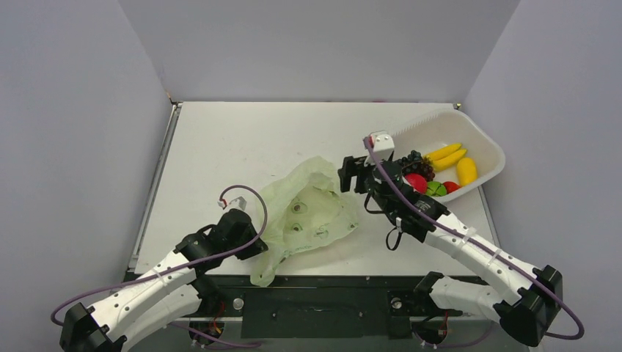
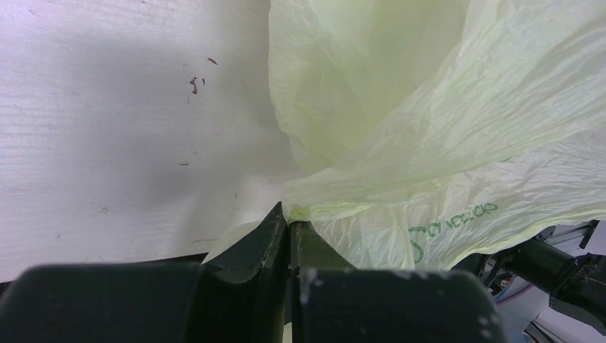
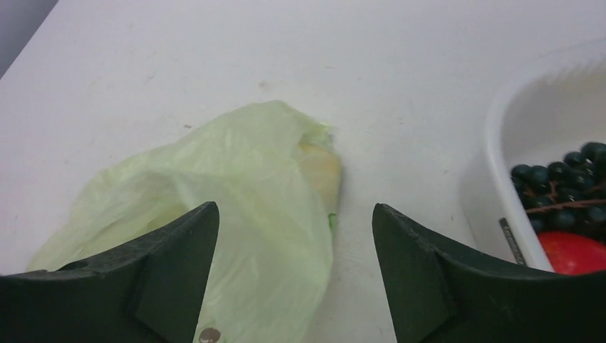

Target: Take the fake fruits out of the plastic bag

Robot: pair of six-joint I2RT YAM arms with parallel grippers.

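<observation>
A pale green plastic bag [image 1: 308, 213] lies crumpled on the table's middle. My left gripper is shut on its near-left edge. In the right wrist view something yellowish [image 3: 321, 179] shows through or under the bag's far edge. My right gripper [image 1: 348, 172] is open above the bag's right side, nothing between its fingers. A white basket [image 1: 490, 150] at the right holds fake fruits: bananas [image 1: 447, 154], dark grapes [image 1: 414, 165], a yellow fruit [image 1: 466, 170], red and green fruits.
The white table [image 1: 235, 132] is clear behind and left of the bag. Walls bound it at the sides and back.
</observation>
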